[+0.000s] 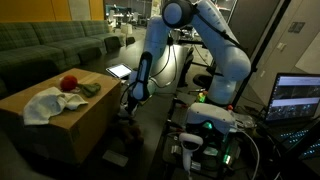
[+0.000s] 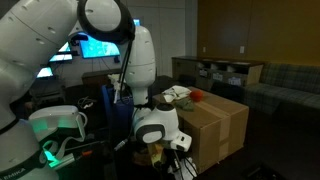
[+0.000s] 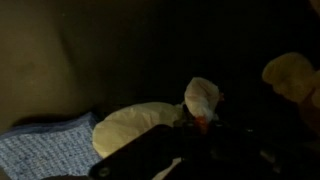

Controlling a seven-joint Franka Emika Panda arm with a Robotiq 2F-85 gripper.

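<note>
My gripper is low beside the brown box, seen from above in the wrist view. It is shut on a pale, soft-looking thing whose upper end sticks out past the fingertips; an orange-red spot shows near the grip. A cream, rounded soft thing touches or lies right beside the fingers, and I cannot tell whether it is part of the same object. In exterior view 2 the white hand hides much of the space below it. The dim light hides the thing's full shape.
A blue-grey cloth lies at lower left of the wrist view and a tan soft thing at right. The brown box stands beside the arm, bearing a white cloth, a red ball and a greenish item.
</note>
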